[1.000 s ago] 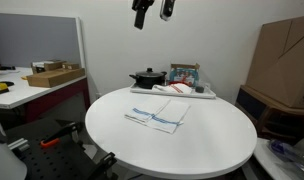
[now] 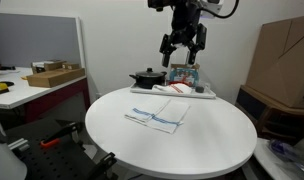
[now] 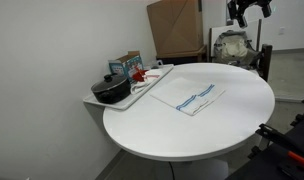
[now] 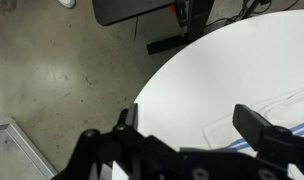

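A white towel with blue stripes (image 2: 164, 117) lies flat and partly folded near the middle of the round white table (image 2: 212, 145). High above the table hangs my gripper (image 2: 179, 60), its fingers apart and nothing between them. Looking down in the wrist view, the open fingers (image 4: 129, 118) are over the table's edge and the floor, while part of the towel (image 4: 222, 133) shows at the right, partly covered by a finger. The second exterior view has the gripper (image 3: 238, 22) at the upper right, well clear of the towel (image 3: 187, 95).
A black lidded pot (image 3: 112, 92) stands on a white tray (image 3: 142, 88) along the table's back edge. A colourful box (image 3: 139, 65) and a red-and-white cloth (image 2: 174, 88) are beside it. The table's front half is bare.
In exterior view 1 my gripper has moved right and come down lower in the picture, staying above the table. The towel, pot and tray have kept their places.
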